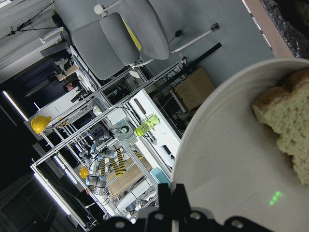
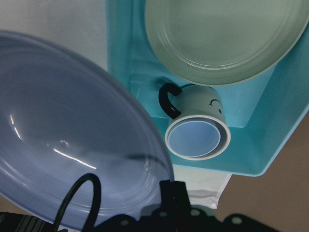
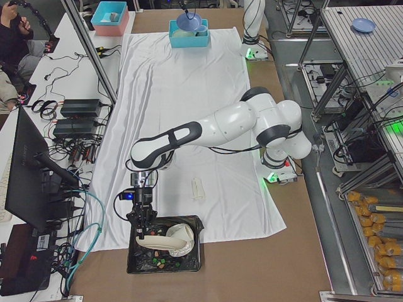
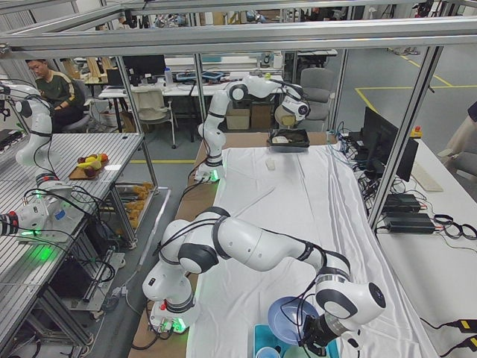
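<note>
My left gripper (image 3: 141, 229) is shut on the rim of a cream plate (image 3: 157, 242), tilted over a black bag-lined bin (image 3: 138, 264) holding scraps and a white round item. A slice of bread (image 1: 285, 121) shows on that plate in the left wrist view. My right gripper is shut on the rim of a blue plate (image 2: 82, 125), held above a teal bin (image 2: 260, 145) that holds a pale green plate (image 2: 222, 34) and a white mug (image 2: 198, 104) with a blue cup (image 2: 193, 137) inside.
The white cloth (image 3: 182, 82) is mostly clear between the two bins, apart from a small pale strip (image 3: 198, 189) near the black bin. A monitor, cables and metal frames stand beside the table.
</note>
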